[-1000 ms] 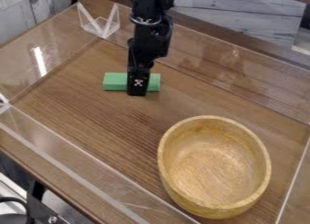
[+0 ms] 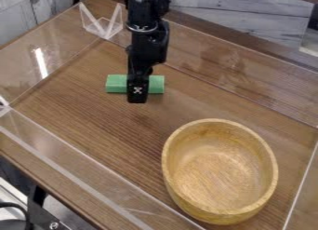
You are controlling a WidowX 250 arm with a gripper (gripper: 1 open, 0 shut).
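A green rectangular block (image 2: 117, 84) lies flat on the wooden table, left of centre. The black gripper (image 2: 138, 88) is down over the block, its fingertips at the block's middle or front edge and hiding part of it. Whether the fingers close on the block or stand a little apart around it is hard to make out.
A large yellow-tan bowl (image 2: 218, 202) sits at the front right. The wooden table (image 2: 74, 131) is bare just to the left of and behind the bowl, but a clear, white-edged object stands at the back left. A pale wall lies beyond the back edge, and a dark cable shows at the lower left corner.
The gripper has shifted slightly toward the front and left, down over the block. The block looks much the same in place.
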